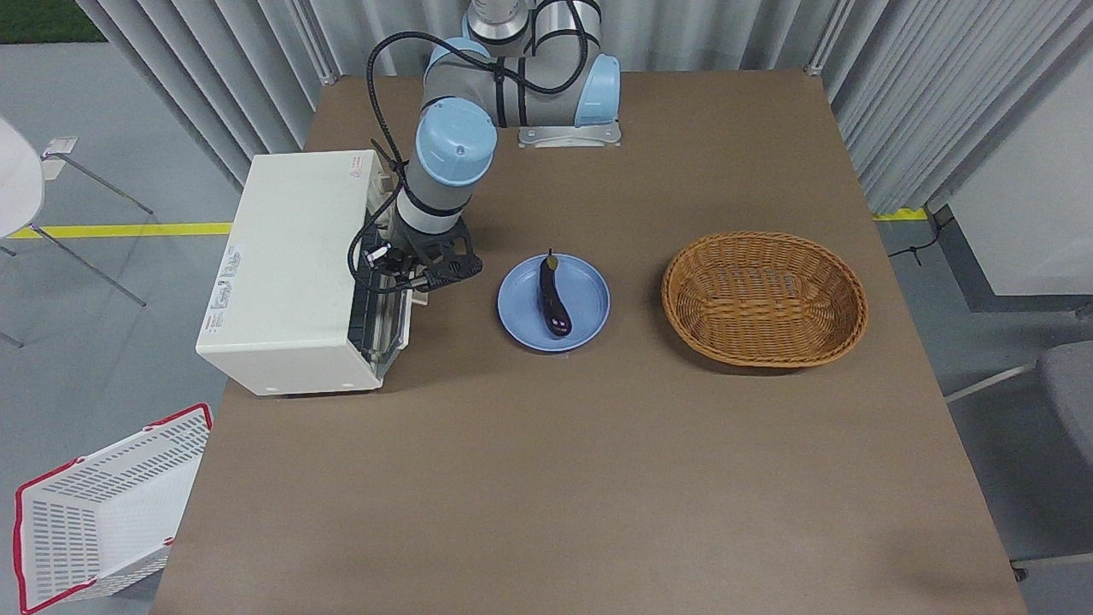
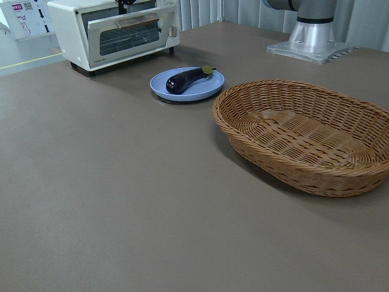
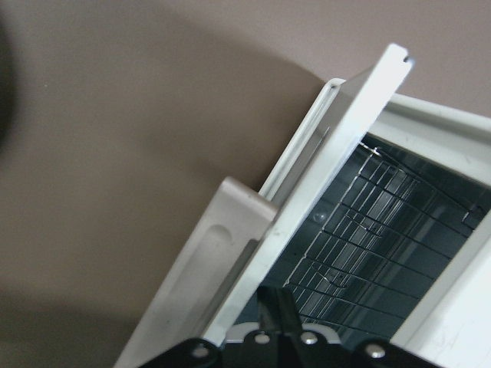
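Note:
A white toaster oven (image 1: pixel 277 266) stands at the table's left, its glass door tilted partly open; the door handle (image 3: pixel 199 268) shows up close in the wrist view, with the wire rack (image 3: pixel 360 245) inside. My dark gripper is at the top edge of that door, over the oven's opening; whether its fingers are open or shut is unclear. An eggplant (image 1: pixel 554 307) lies on a blue plate (image 1: pixel 584 297) right of the oven.
A wicker basket (image 1: pixel 763 302) sits to the right of the plate. The front of the table (image 1: pixel 594 492) is clear. A white crate (image 1: pixel 123 492) is on the floor at the lower left.

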